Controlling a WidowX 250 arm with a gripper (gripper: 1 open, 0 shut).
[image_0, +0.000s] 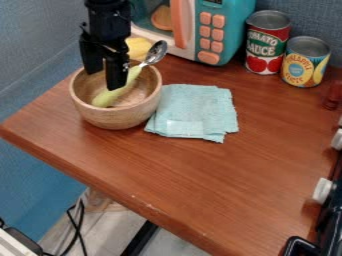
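Observation:
My black gripper (110, 62) hangs over a wooden bowl (144, 112) at the back left of the table, its fingers down inside or at the bowl's rim. A pale yellow-green object (107, 98) lies slanted in the bowl, with a silver spoon (155, 54) rising from it toward the upper right. The gripper is at the left of the spoon; whether it grips anything, and how its fingers stand, I cannot make out. A folded light blue cloth (194, 113) lies right of the bowl.
A turquoise toy microwave (221, 35), a tomato sauce can (266, 45) and a yellow-labelled can (305, 65) stand at the back. Dark objects with white knobs line the right edge. The front and middle of the wooden table (201, 180) are clear.

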